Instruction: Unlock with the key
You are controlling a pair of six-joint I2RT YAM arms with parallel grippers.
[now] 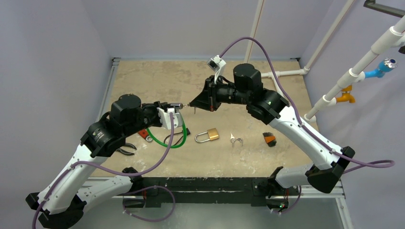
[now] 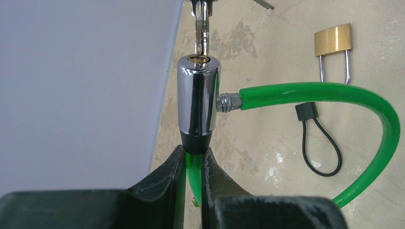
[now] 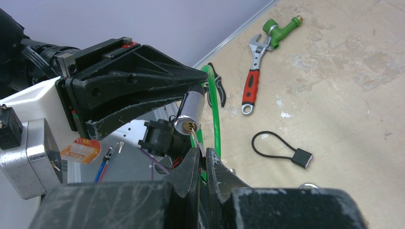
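A green cable lock (image 2: 363, 100) with a chrome cylinder head (image 2: 195, 95) is raised in my left gripper, which is shut on it just below the head. The head's keyhole (image 3: 189, 127) faces my right gripper. That gripper is shut on a thin silver key (image 3: 196, 138), whose blade points at the keyhole, its tip at or very near it; whether it is inside I cannot tell. In the top view the two grippers meet nose to nose above the board.
On the board (image 1: 248, 162) lie a brass padlock (image 1: 212, 133), a black cable loop (image 3: 302, 157), a wrench (image 3: 250, 86), pliers (image 1: 125, 151), more keys (image 1: 237, 141) and a brush (image 1: 269, 139). White pipes with taps (image 1: 345, 98) line the right wall.
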